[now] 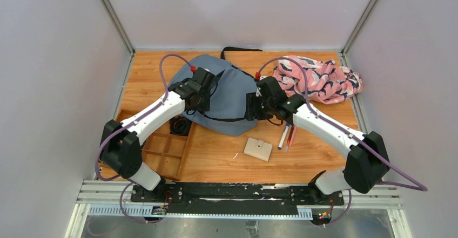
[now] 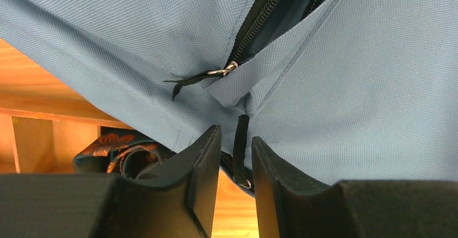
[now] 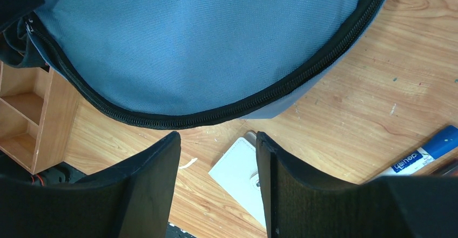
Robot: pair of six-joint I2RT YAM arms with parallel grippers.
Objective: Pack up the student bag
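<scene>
The blue-grey bag (image 1: 229,95) lies on the table under my left gripper. In the left wrist view, one black zipper pull (image 2: 241,146) stands between the parted fingers of my left gripper, without being clamped. Farther up the bag is a second zipper pull (image 2: 197,79) with a metal slider, beside a parted black zipper (image 2: 259,19). My right gripper is open and empty, just off the bag's front edge, where a black zipper (image 3: 183,120) curves along. A beige wallet (image 1: 258,149) rests in front of the bag.
At the left, a wooden compartment tray (image 1: 164,154) holds dark coiled cloth (image 1: 180,125). Markers (image 1: 284,136) lie right of the wallet. A pink patterned cloth (image 1: 318,79) is heaped at the back right. The front middle table is mostly clear.
</scene>
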